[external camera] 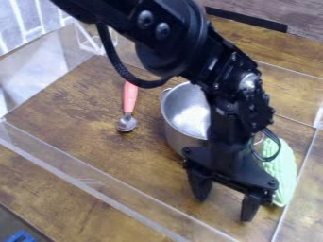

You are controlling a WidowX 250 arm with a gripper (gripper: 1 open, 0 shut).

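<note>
My gripper (225, 200) hangs low over the wooden floor of the workspace, its two dark fingers apart and pointing down, nothing visible between them. It is in front of a silver pot (183, 113), which the arm partly hides. A pale green bitter melon (282, 172) lies just to the right of the gripper. A scoop with a pink handle (128, 99) lies left of the pot.
Clear plastic walls edge the wooden surface (89, 142) at left, front and right. The area left of the pot and in front of the scoop is free. A blue object (19, 236) sits outside at the lower left.
</note>
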